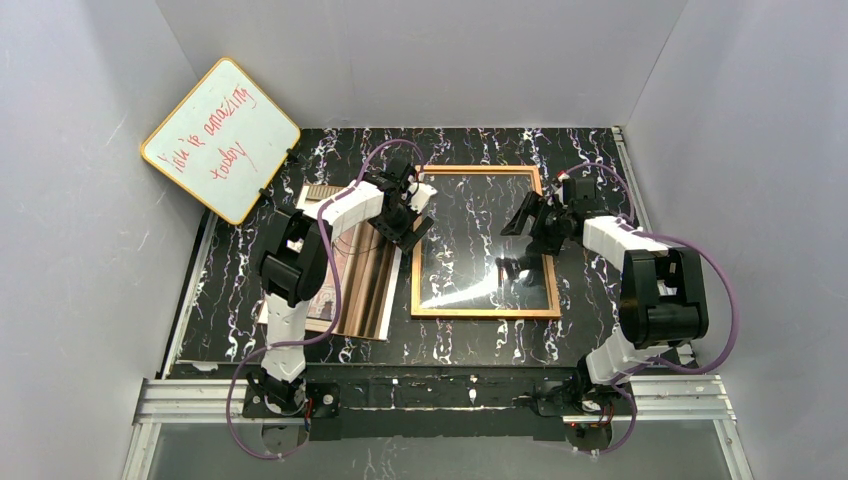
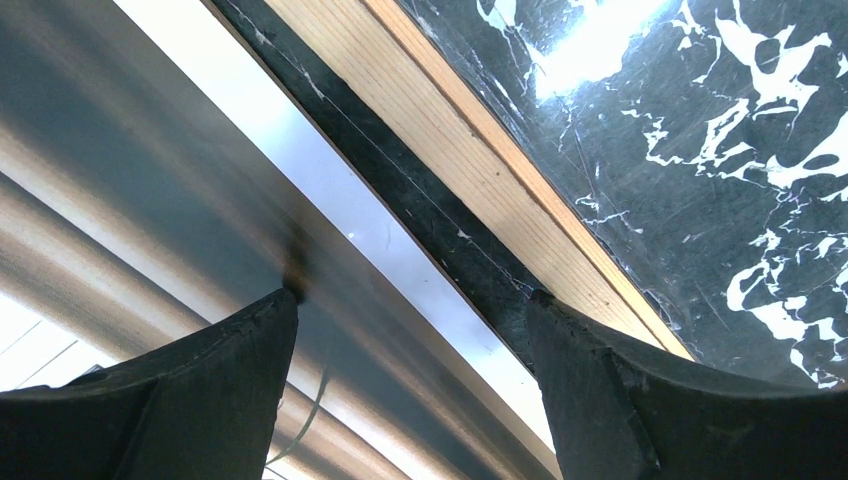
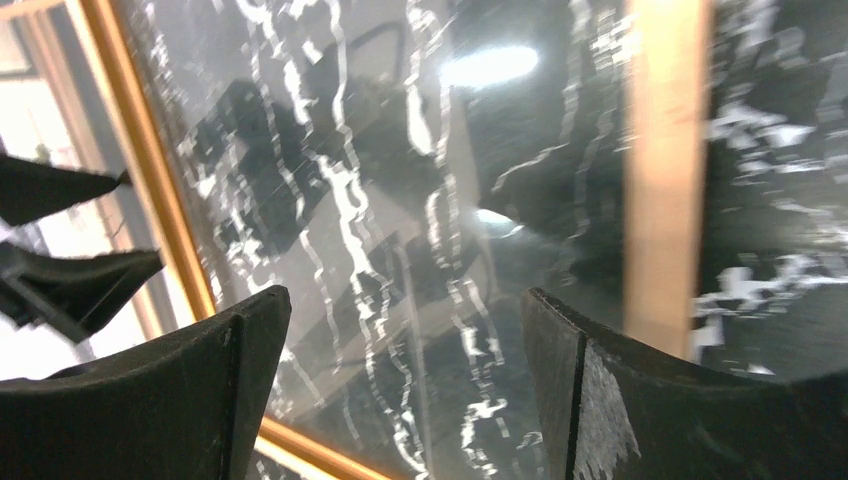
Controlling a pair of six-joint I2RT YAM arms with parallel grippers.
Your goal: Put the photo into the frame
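A wooden frame (image 1: 485,313) lies flat on the black marbled table, its inside showing only dark marbling and glare. To its left is the photo (image 1: 367,290), a brown striped print with a white border, partly covered by my left arm. My left gripper is open above the photo's right border; one finger is over the print, the other by the frame's left side (image 2: 480,170). Over the frame's right part, my right gripper stands open with nothing between its fingers. In the right wrist view the left gripper's fingers (image 3: 85,285) show at the left.
A whiteboard (image 1: 222,140) with red handwriting leans at the back left. Bare table shows to the right of the frame and in front of it. Purple cables (image 1: 735,300) loop beside both arms. Grey walls enclose the back and sides.
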